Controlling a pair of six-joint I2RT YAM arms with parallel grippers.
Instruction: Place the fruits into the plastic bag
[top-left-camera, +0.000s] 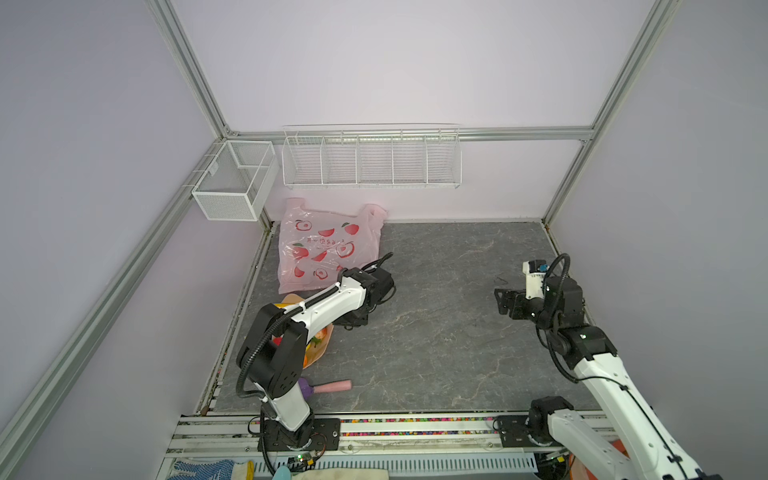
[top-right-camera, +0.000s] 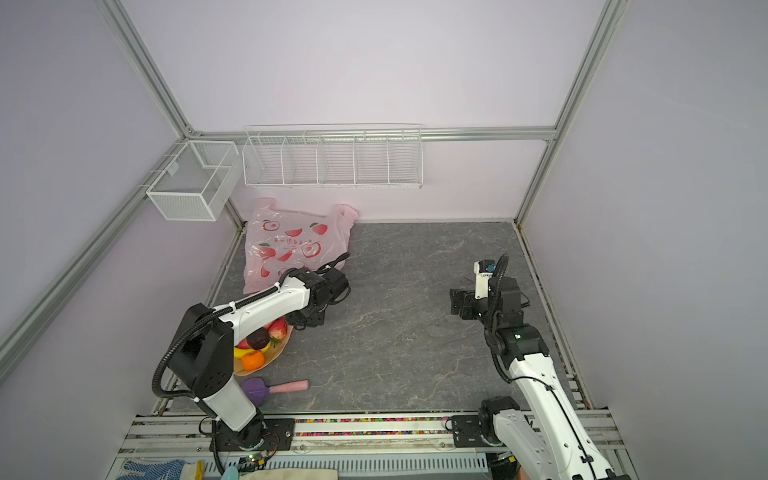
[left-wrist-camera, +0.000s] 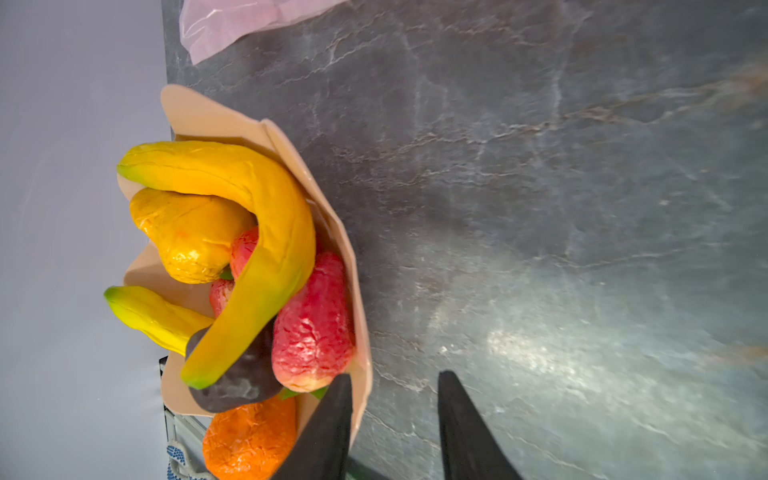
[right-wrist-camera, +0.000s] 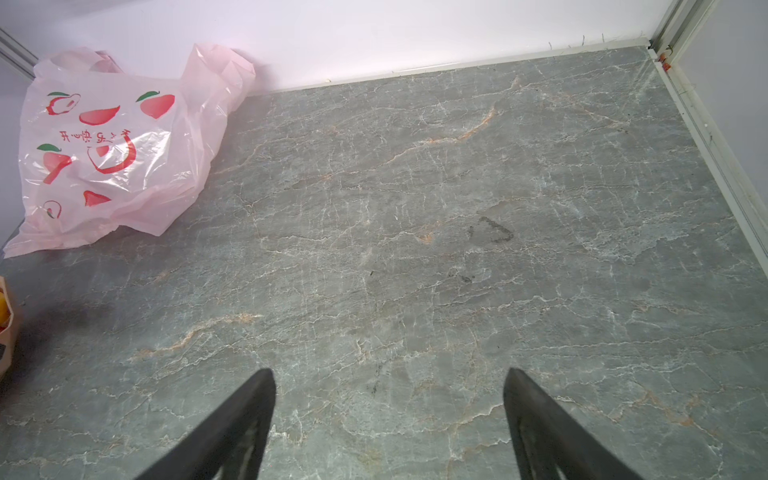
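Observation:
A peach-coloured container (left-wrist-camera: 196, 108) of fruit sits at the left of the table: bananas (left-wrist-camera: 284, 232), a yellow fruit (left-wrist-camera: 180, 228), red fruits (left-wrist-camera: 312, 336), a dark fruit (left-wrist-camera: 240, 380) and an orange (left-wrist-camera: 248, 440). My left gripper hangs open over its right edge, nothing between the fingertips. The pink printed plastic bag (top-left-camera: 328, 240) lies flat behind the container. My right gripper is open and empty at the table's right side, facing bare surface.
A purple-and-pink utensil (top-left-camera: 332, 386) lies near the front left. White wire baskets (top-left-camera: 372, 160) (top-left-camera: 236, 180) hang on the walls above. The table's middle and right are clear.

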